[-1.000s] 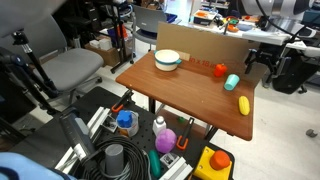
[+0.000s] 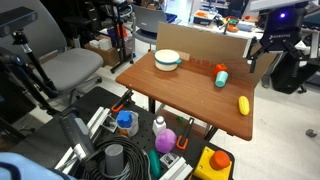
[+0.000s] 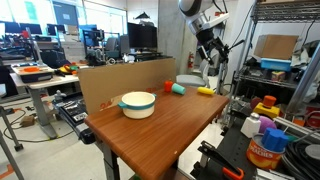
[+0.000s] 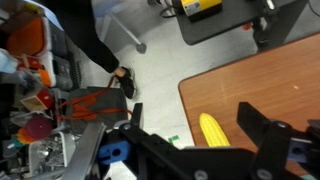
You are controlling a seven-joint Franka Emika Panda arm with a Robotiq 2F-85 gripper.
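My gripper is open, its dark fingers [image 4: 258, 125] wide apart in the wrist view with nothing held between them. It hangs above the far right side of the brown table [image 2: 190, 95], well clear of the surface. A yellow elongated item [image 2: 243, 105], perhaps a banana or corn, lies near the table's right edge; the wrist view shows this yellow item [image 4: 212, 130] near the right finger, lower down. A teal cup [image 2: 222, 79] and a red round item [image 2: 221, 68] sit close together towards the back. At the far left stands a white pot [image 2: 167, 60].
A brown panel [image 2: 200, 45] stands behind the table. Below the front edge, a lower surface carries clutter, including a purple ball [image 2: 165, 140], a blue container [image 2: 125, 120] and cables. The table's middle and front are bare.
The arm has shifted somewhat to the right in exterior view 1, at the upper right. The items on the table have stayed put, except the teal cup, which has moved.
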